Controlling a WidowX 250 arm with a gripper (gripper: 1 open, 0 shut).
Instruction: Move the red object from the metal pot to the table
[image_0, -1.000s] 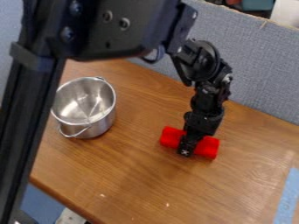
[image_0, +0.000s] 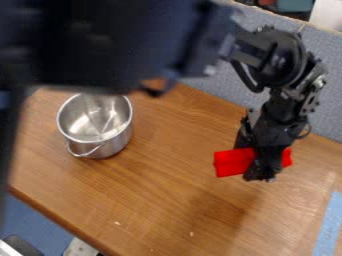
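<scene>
The red object (image_0: 233, 163) is a short cylinder at the right of the wooden table (image_0: 160, 190). My gripper (image_0: 262, 162) is shut on its middle, so red shows on both sides of the black fingers (image_0: 255, 142). Whether the object touches the table or hangs just above it, I cannot tell. At the left stands the metal pot (image_0: 95, 124), upright, with its inside bare of anything red.
Blurred dark arm parts (image_0: 120, 40) cover the upper left. A grey wall panel (image_0: 234, 78) runs along the back. Open tabletop lies between pot and gripper and toward the front. A pale blue strip (image_0: 329, 228) marks the right edge.
My gripper and the red object have moved to the right, away from the pot. The arm's upper part has come nearer the camera and blurred. The pot has stayed in place.
</scene>
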